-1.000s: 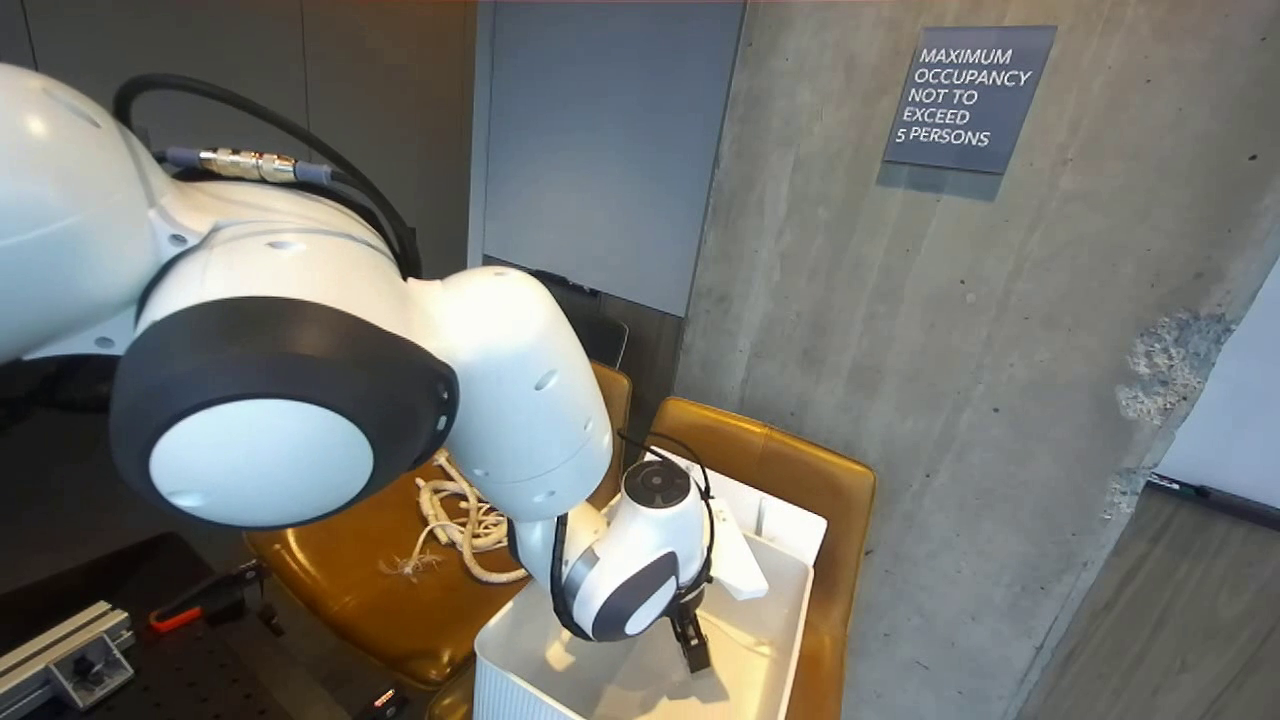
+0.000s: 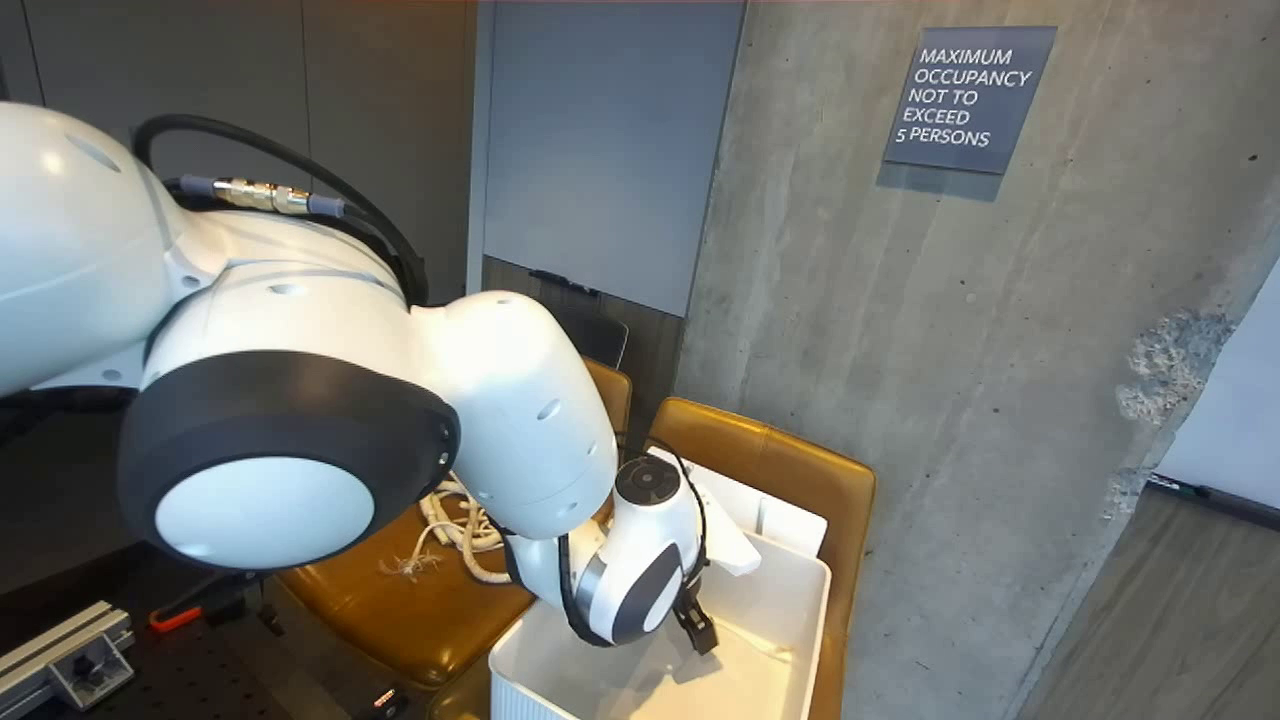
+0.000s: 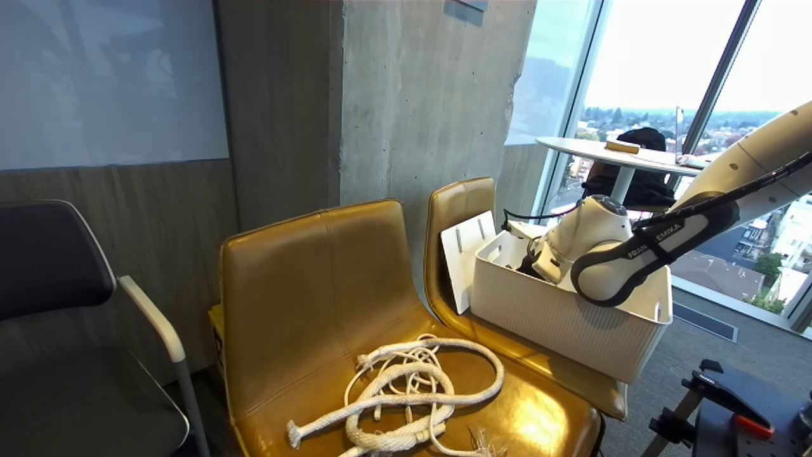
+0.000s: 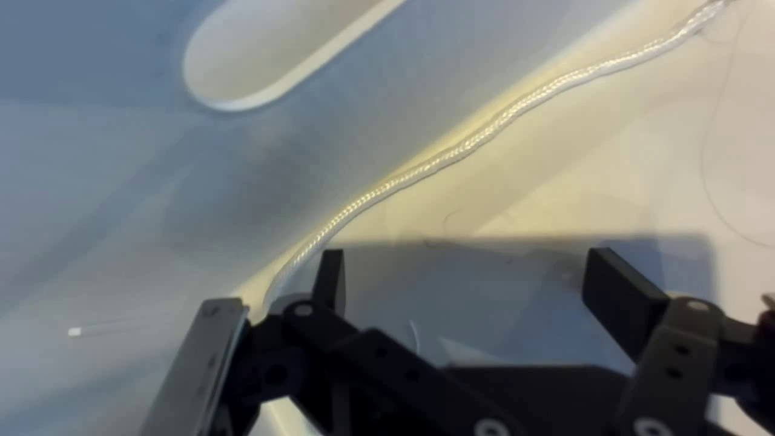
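Note:
In exterior view 1, my gripper [image 2: 698, 629] reaches down inside a white box [image 2: 816, 624]. The wrist view has my gripper open, its black fingers wide apart with nothing between them. A thin white braided cord [image 4: 465, 148] runs along the seam where the box wall meets its floor. Its lower end passes behind the left finger [image 4: 331, 280], and whether they touch I cannot tell. Coiled thick white rope [image 3: 399, 396] lies on the tan chair seat in exterior view 2, where the box wall hides my fingers.
The box stands on a second tan chair [image 3: 460, 198], with a flat white panel [image 3: 464, 255] leaning between it and the backrest. A concrete pillar [image 2: 960, 360] rises behind. At the right of exterior view 2 is a dark table [image 3: 761, 396] with a clamp. An oblong handle hole [image 4: 261, 51] pierces the box wall.
The upper arm has come lower, and my gripper has shifted slightly right inside the box. The box itself has slid a little to the right on the chair.

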